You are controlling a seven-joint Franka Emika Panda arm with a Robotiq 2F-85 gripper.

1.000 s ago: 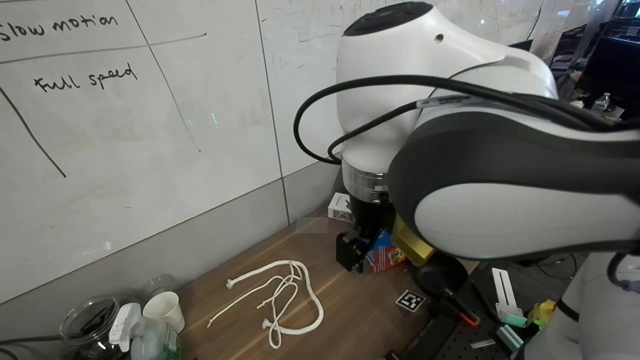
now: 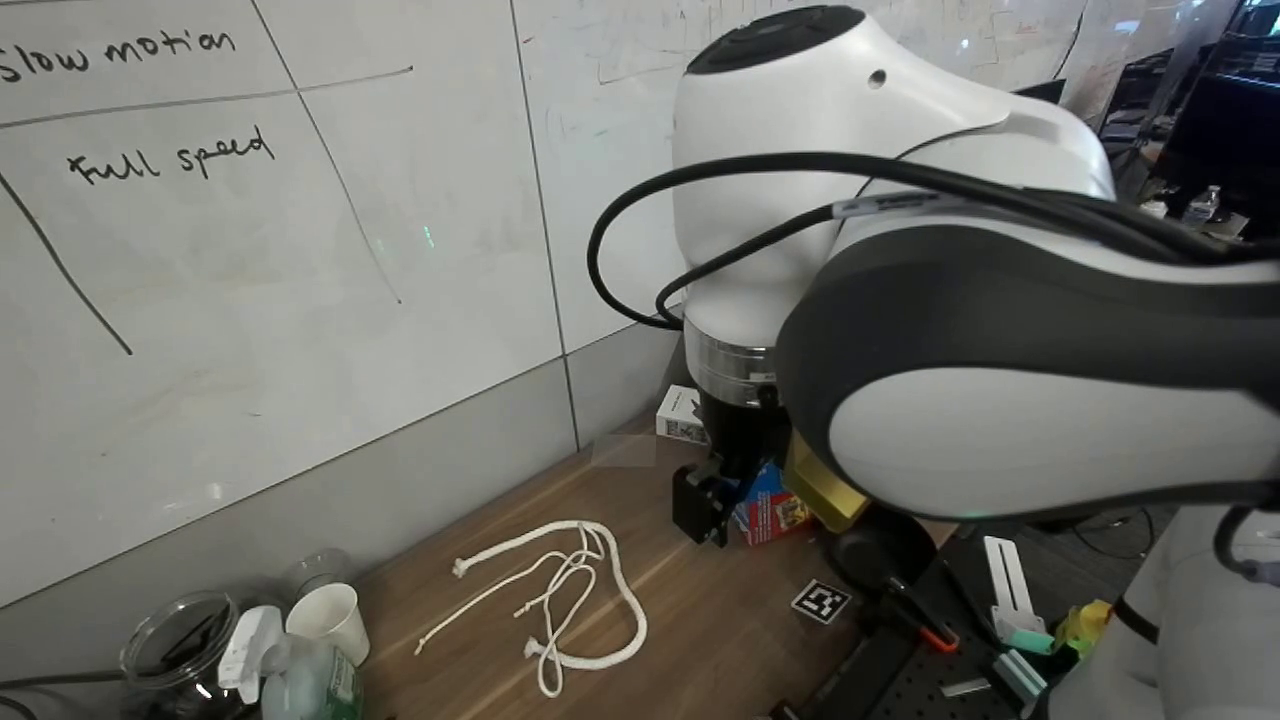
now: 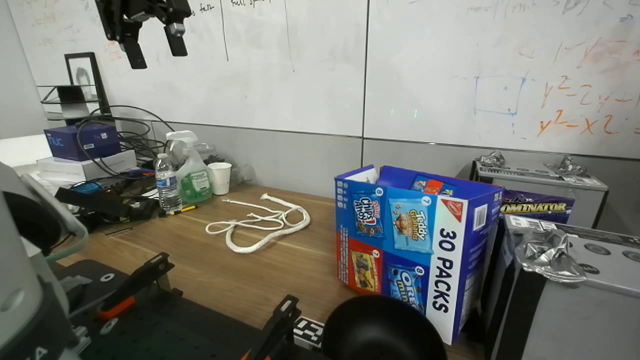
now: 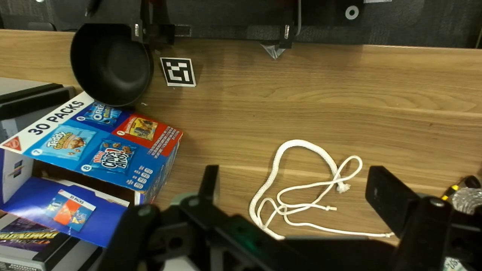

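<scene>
My gripper is open, its two black fingers wide apart with nothing between them. In exterior view 2 the gripper [image 3: 156, 57] hangs high above the table, in front of the whiteboard. A white rope [image 4: 266, 185], thick in one part and thin in another, lies loosely looped on the wooden table. The wrist view shows it below the gap between my fingers, its lower edge partly hidden by the gripper body. In exterior view 1 the rope [image 2: 630, 600] lies left of my gripper [image 2: 708, 528], well apart from it.
A blue snack box [image 3: 384, 240] and a black pan [image 4: 110, 65] stand on one side. At the other end are a spray bottle [image 3: 193, 174], a water bottle [image 3: 166, 183] and a paper cup [image 3: 220, 179]. A printed marker [image 4: 178, 72] lies near the table edge. Bare wood surrounds the rope.
</scene>
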